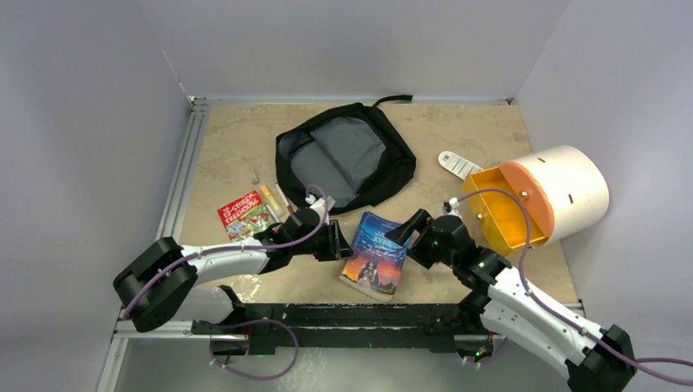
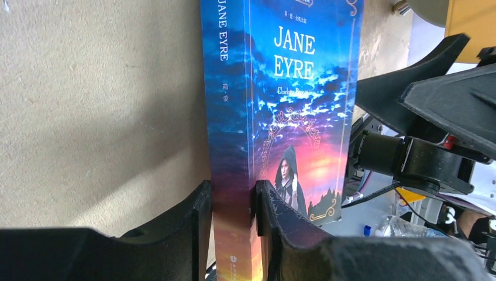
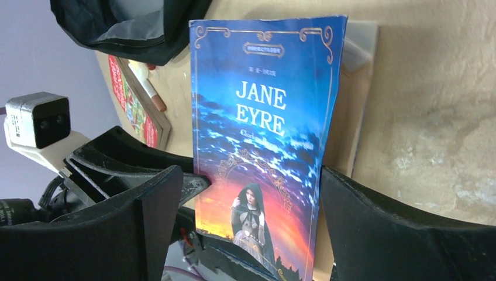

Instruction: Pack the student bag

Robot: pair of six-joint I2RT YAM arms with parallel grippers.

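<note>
The blue and orange Jane Eyre book [image 1: 376, 255] is near the front middle of the table, its cover facing up. My left gripper is shut on its spine from the left side. At the book's right edge my right gripper stands open; its fingers [image 3: 161, 199] are spread wide, and the book's cover shows between and beyond them. Behind the book lies the black bag [image 1: 392, 155], its grey lining [image 1: 347, 143] exposed through the wide opening.
Left of the book lie a red booklet [image 1: 243, 214] and several pens. A cream cylindrical case [image 1: 564, 192] with a pulled-out yellow drawer [image 1: 490, 188] stands at the right. A white remote-like item [image 1: 458, 163] lies by the drawer. Table between bag and drawer is clear except for the white remote-like item.
</note>
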